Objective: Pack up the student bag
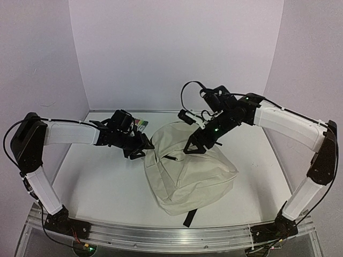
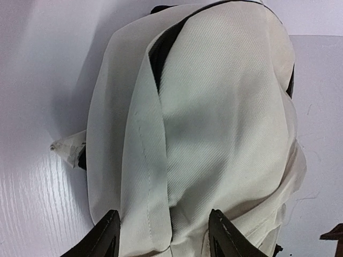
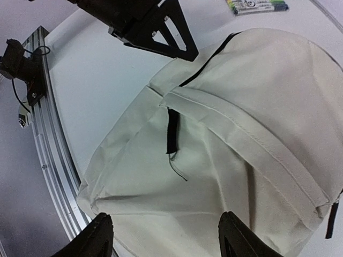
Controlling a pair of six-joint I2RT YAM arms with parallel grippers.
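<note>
A cream cloth bag [image 1: 198, 187] with black trim lies slack on the white table, a black strap [image 1: 189, 218] poking out at its front. At the bag's left edge is my left gripper [image 1: 140, 152]; the left wrist view shows its fingers [image 2: 110, 235] spread apart over the cloth, nothing gripped between them. Above the bag's middle hangs my right gripper [image 1: 195, 147], its fingers [image 3: 102, 235] wide apart with only cloth below. A short black strap [image 3: 172, 131] lies on the bag in the right wrist view. Behind the left gripper, partly hidden, is a pack of coloured markers [image 3: 258, 6].
Bare table [image 1: 96, 182] extends to the left of the bag, with less free room at the right. A metal rail [image 1: 166, 235] runs along the front edge, and walls enclose the back and sides.
</note>
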